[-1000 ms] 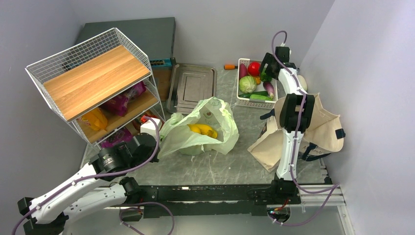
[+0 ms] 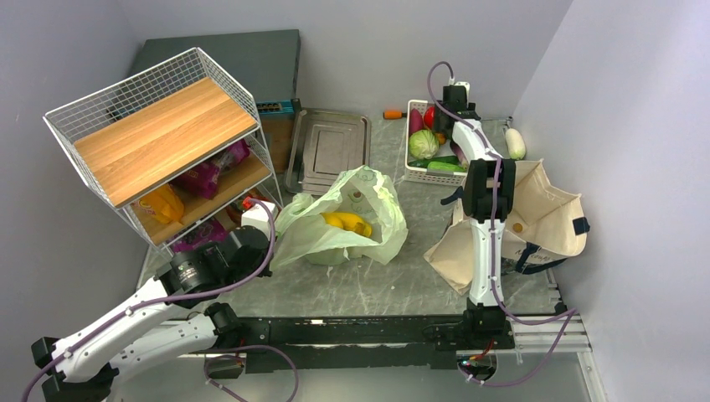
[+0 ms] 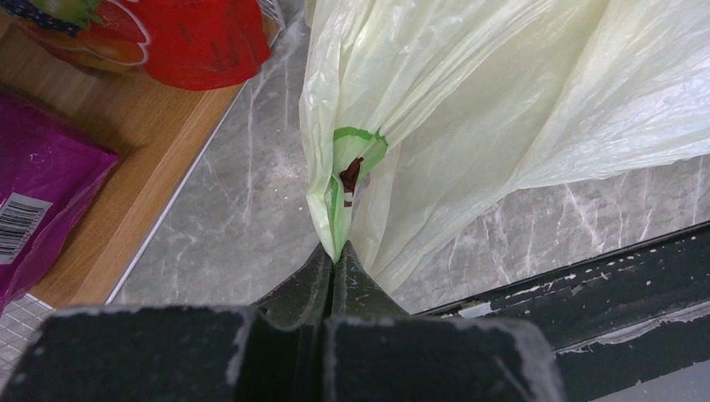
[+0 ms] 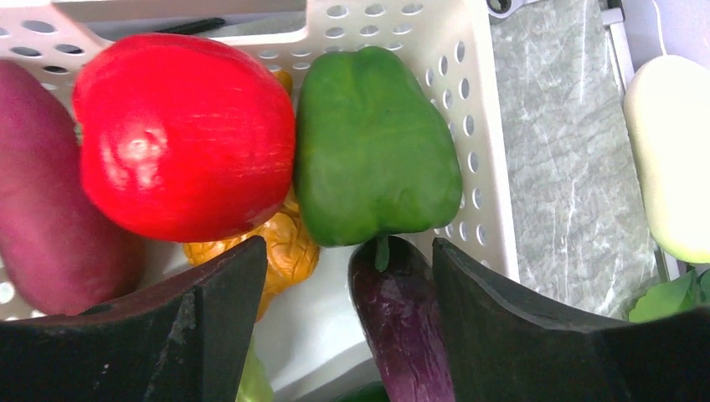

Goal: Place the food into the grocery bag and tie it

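Observation:
The pale green plastic bag [image 2: 310,239] stands mouth-up mid-table with yellow bananas [image 2: 347,223] inside. In the left wrist view, my left gripper is shut on a gathered edge of the bag [image 3: 469,117]. My right gripper is open above the white vegetable basket [image 4: 494,151], nothing between its fingers. Ahead of its tips lies a green bell pepper [image 4: 377,151], with a red tomato [image 4: 188,138] to its left. A purple eggplant [image 4: 402,327] lies below the pepper, partly behind the right finger. A cabbage [image 2: 424,143] also sits in the basket.
A wire rack with wooden shelves [image 2: 167,138] stands at the left, bagged food on its lower shelf. A metal tray [image 2: 329,151] lies behind the bag. A beige tote [image 2: 548,218] is beside the right arm. Bare tabletop [image 2: 377,289] shows in front of the bag.
My right gripper has moved left across the basket, from its right edge to over the pepper and near the tomato. The left arm and the plastic bag have stayed in place.

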